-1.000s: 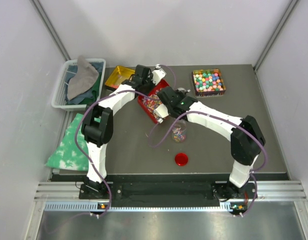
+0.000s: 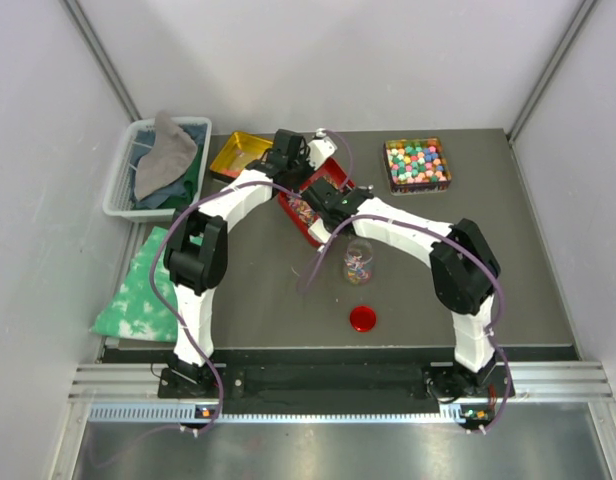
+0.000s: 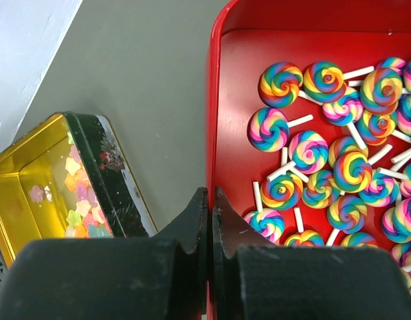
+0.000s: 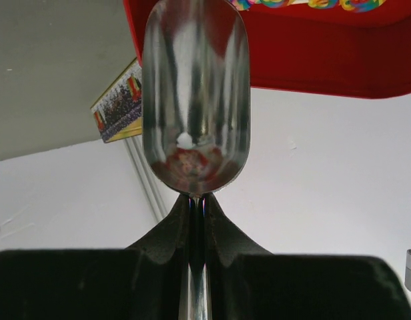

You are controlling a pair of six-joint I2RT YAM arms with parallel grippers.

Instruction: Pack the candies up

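Observation:
A red box (image 3: 235, 107) full of swirl lollipops (image 3: 352, 171) fills the right half of the left wrist view. My left gripper is shut on the box's thin side wall. In the right wrist view a metal scoop (image 4: 195, 100) extends from my right gripper, its handle between the fingers. The scoop's bowl overlaps the red box's edge in that view and looks empty of lollipops. From above, both arms hide parts of the box (image 2: 293, 219). A clear jar (image 2: 358, 262) with colourful candies inside stands just in front of the right forearm.
The red lid (image 2: 363, 319) lies near the front. A yellow tin (image 2: 224, 160) with star candies is behind the left arm; another tin (image 2: 435, 186) of coloured balls is at the back right. A white basket (image 2: 121, 182) of cloths and a green cloth (image 2: 138, 295) occupy the left.
My right arm has swung inward, its elbow moving left and away from the front edge. The red box has shifted slightly to the right. My left arm looks nearly still.

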